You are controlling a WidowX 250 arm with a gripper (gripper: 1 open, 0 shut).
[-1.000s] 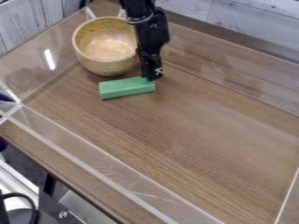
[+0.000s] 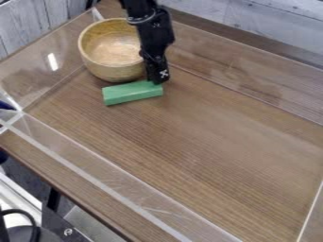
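A green block (image 2: 131, 93) lies on the wooden table (image 2: 202, 161), just in front of a large wooden bowl (image 2: 110, 47). My black gripper (image 2: 157, 77) reaches down from the top, at the right end of the block and beside the bowl's right side. It looks shut; its fingertips are small and dark, and whether they touch the block is hard to tell.
The bowl sits near the back left of the table. The front and right of the table are clear. The left edge shows at the side, with cables below at the lower left.
The green block has shifted slightly left, and my gripper has moved a little left along with it.
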